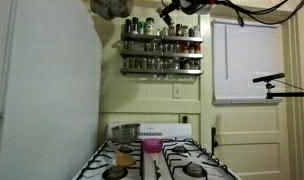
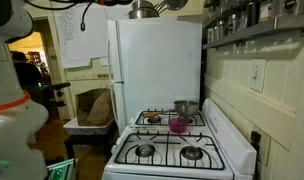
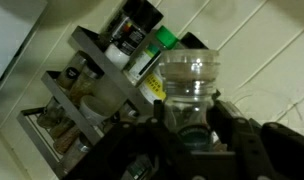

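Note:
A clear glass jar (image 3: pixel 189 72) fills the middle of the wrist view, its near part between the dark fingers of my gripper, which is shut on it. What the jar contains is hard to make out. In exterior view 1 the gripper (image 1: pixel 167 13) is high up, at the top edge of the picture, by the upper spice shelf (image 1: pixel 152 37). At that size the jar does not show clearly there. The wrist view has the shelf's rail (image 3: pixel 102 65) slanting behind the jar, with spice bottles (image 3: pixel 137 22) on it.
Several shelves of jars line the wall. Below stands a white stove (image 2: pixel 177 155) with a steel pot (image 2: pixel 186 107) and a pink bowl (image 2: pixel 178 125). A white fridge (image 2: pixel 162 65) is beside it. Pans (image 2: pixel 144 10) are overhead.

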